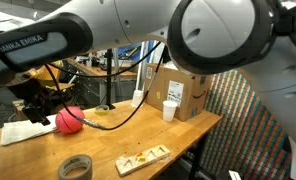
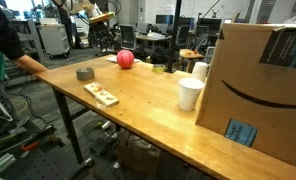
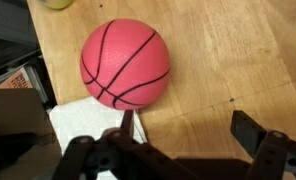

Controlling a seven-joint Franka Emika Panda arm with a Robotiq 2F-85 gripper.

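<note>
A red ball with black basketball lines [image 3: 126, 64] rests on the wooden table, beside and partly over a white cloth [image 3: 88, 125]. In the wrist view my gripper is open, its two dark fingers far apart, with bare wood between them. The ball lies just beyond the left finger, not between the fingers. From the first exterior view, the gripper [image 1: 48, 108] hangs low near the ball [image 1: 70, 120] and over the cloth [image 1: 24, 131].
A tape roll [image 1: 75, 167] and a pale wooden tray [image 1: 142, 160] sit near the front. A white cup [image 2: 190, 94] and a large cardboard box [image 2: 253, 90] stand at the other end. Most of the table's middle is clear.
</note>
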